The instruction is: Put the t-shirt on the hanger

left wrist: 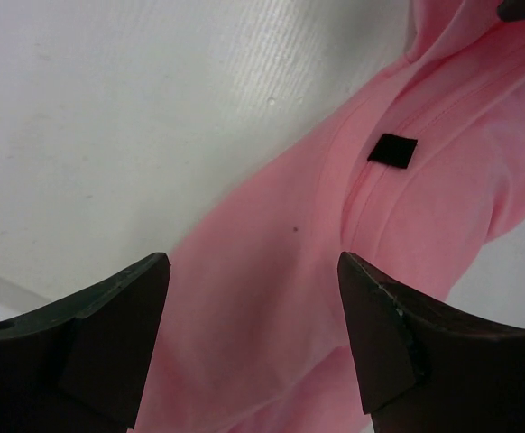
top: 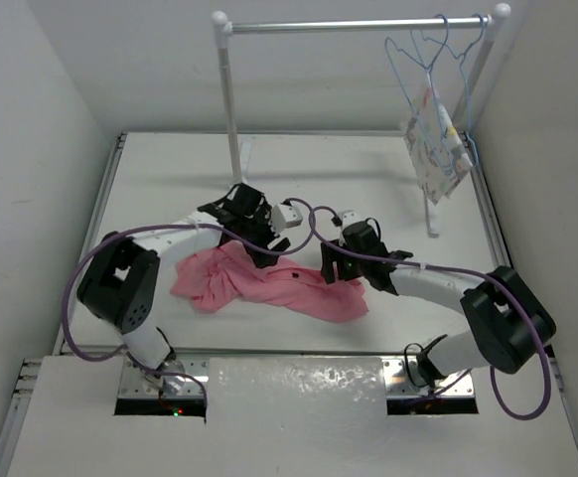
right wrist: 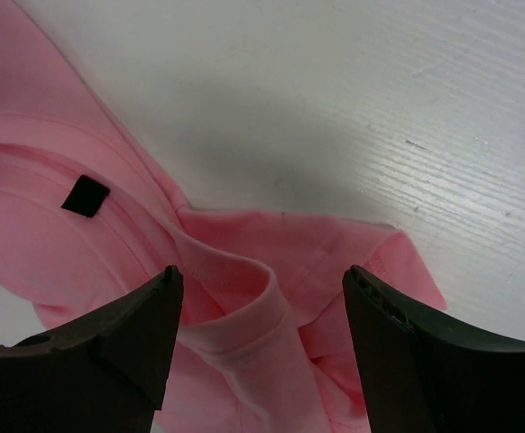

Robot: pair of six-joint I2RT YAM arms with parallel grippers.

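The pink t-shirt (top: pixel 309 291) lies bunched and stretched out on the white table, with a small black patch (left wrist: pixel 393 151) near its collar band. My left gripper (top: pixel 267 256) hovers over its middle, fingers open, cloth below and between the fingers but not pinched. Over the shirt's right end is my right gripper (top: pixel 339 273), its fingers parted around a raised fold (right wrist: pixel 262 316) that is not clamped. Blue hangers (top: pixel 428 65) hang from the rail at the upper right.
A metal rail (top: pixel 359 25) on white posts spans the back. A patterned cloth (top: pixel 436 149) hangs at its right end. Bare table (top: pixel 319 164) lies behind the shirt. Purple cables loop over both arms, close together in the middle.
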